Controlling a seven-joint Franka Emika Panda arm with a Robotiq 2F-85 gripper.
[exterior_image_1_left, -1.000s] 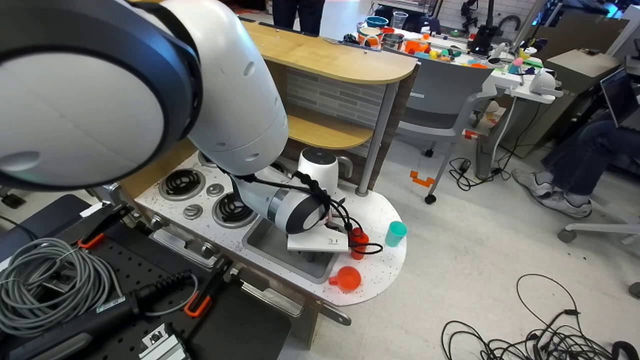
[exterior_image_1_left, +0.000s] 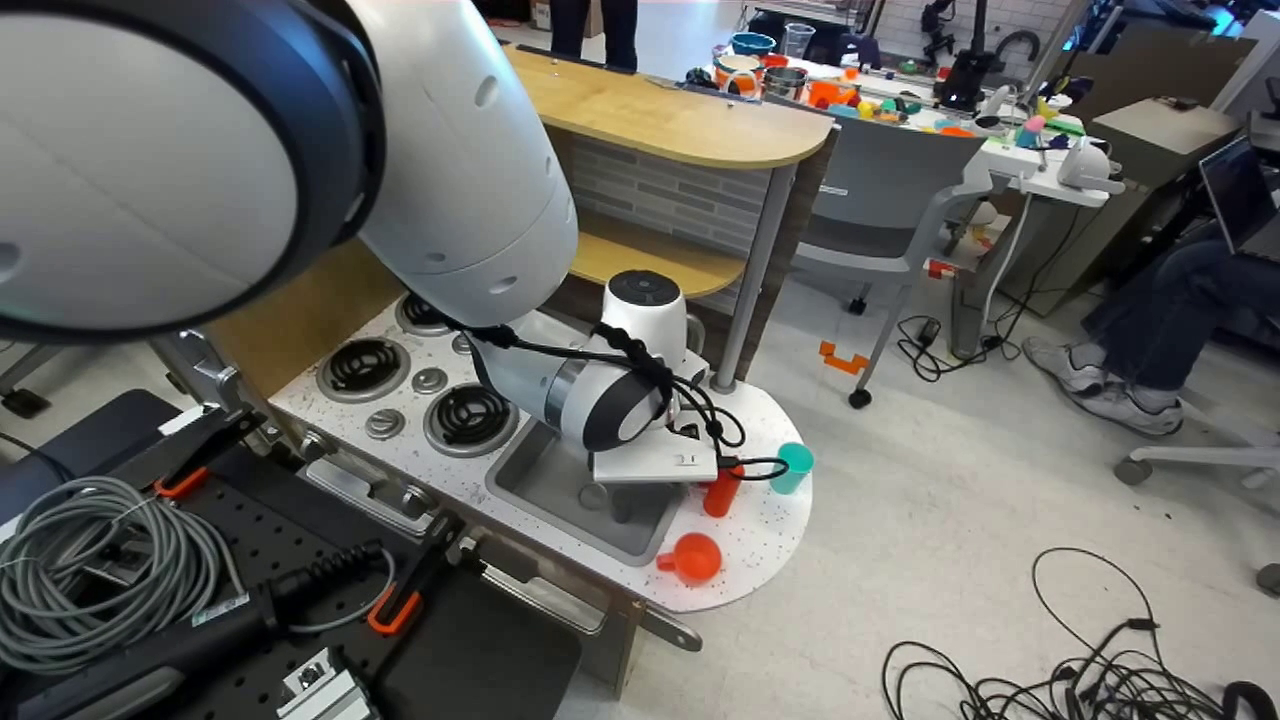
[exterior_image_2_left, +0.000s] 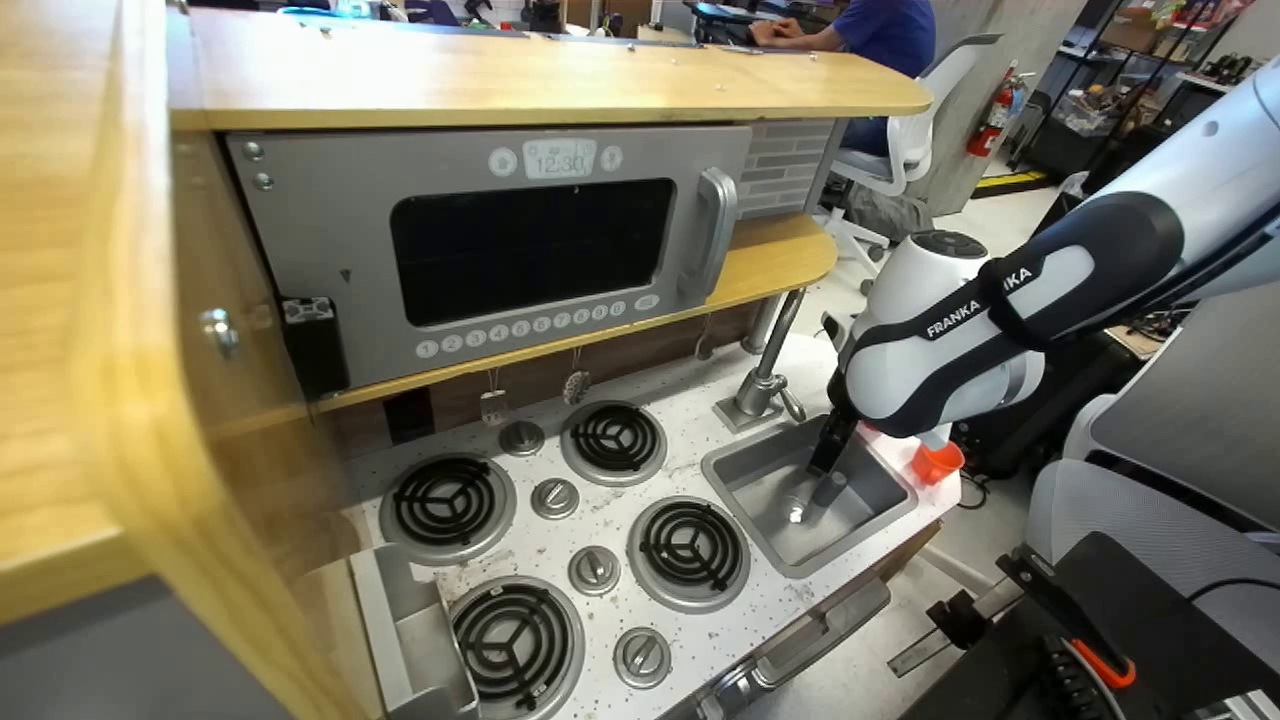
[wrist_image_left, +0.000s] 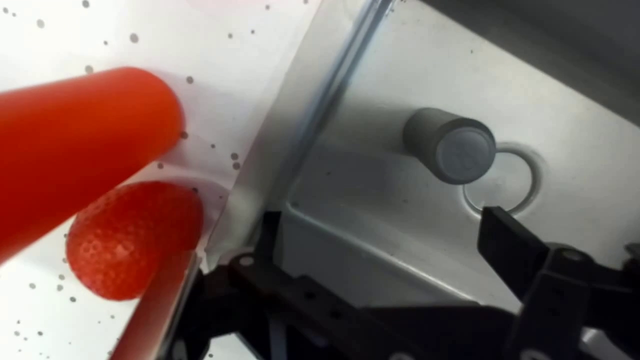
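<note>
My gripper stands open over the sink (exterior_image_2_left: 786, 558), nothing between its fingers. In the wrist view a short grey cylinder (wrist_image_left: 462, 153) rises from the sink floor beside the round drain (wrist_image_left: 501, 183), beyond and apart from the fingertips. The left finger (wrist_image_left: 270, 237) appears close to the sink's edge. Left of the sink, on the speckled counter, are a red bottle-like thing (wrist_image_left: 78, 144) and a dimpled red strawberry-like piece (wrist_image_left: 141, 237). In exterior view 1 my hand hides most of the far sink.
An orange cup (exterior_image_1_left: 693, 558) sits by the sink's near right corner, and a teal cup (exterior_image_1_left: 791, 468) near the counter's rounded edge. The tap (exterior_image_2_left: 765, 372) stands behind the sink. Stove burners (exterior_image_2_left: 690, 552) lie left of it, below the grey microwave (exterior_image_2_left: 336, 240).
In exterior view 1 my hand has shifted slightly right and toward the back of the counter, covering more of the red bottle-like thing. The cups have not moved.
</note>
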